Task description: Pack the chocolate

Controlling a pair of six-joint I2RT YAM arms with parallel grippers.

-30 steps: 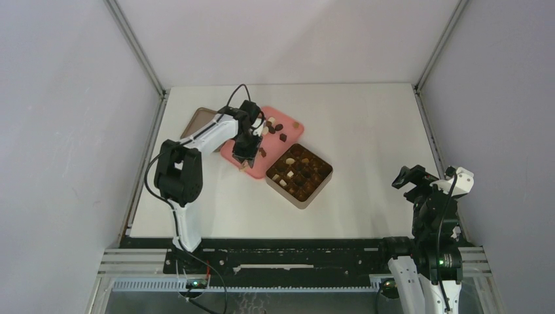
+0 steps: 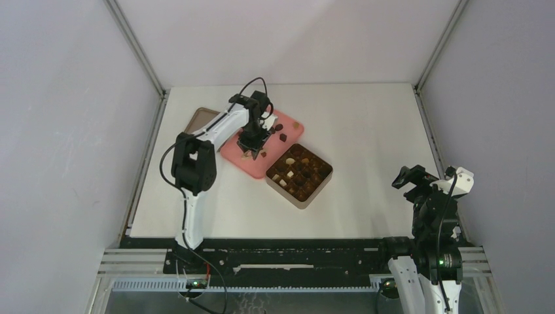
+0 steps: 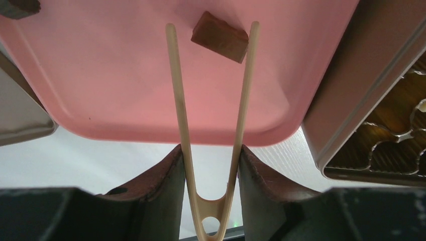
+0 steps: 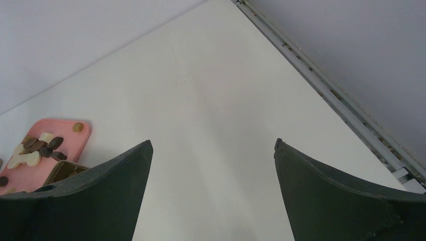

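Observation:
Held in my left gripper is a pair of beige tongs (image 3: pixel 180 95), its two prongs spread and pointing at the pink tray (image 3: pixel 120 75). One brown chocolate piece (image 3: pixel 220 37) lies on that tray between the prong tips; the right prong overlaps its edge in the left wrist view, and whether they touch cannot be told. Right of the tray stands the chocolate box (image 2: pixel 313 197), its brown insert partly filled with pieces. More chocolates, such as a dark one (image 2: pixel 283 137), lie on the tray. My right gripper is open and empty, far from the tray.
A brownish empty-looking tray (image 2: pixel 201 116) sits left of the pink one, partly under the left arm. The box wall (image 3: pixel 361 80) rises close to the tray's right side. The table's right half (image 2: pixel 373 144) is clear.
My left gripper has shifted toward the back and slightly right over the pink tray, with the arm's elbow swinging right. The box and the right arm stay put.

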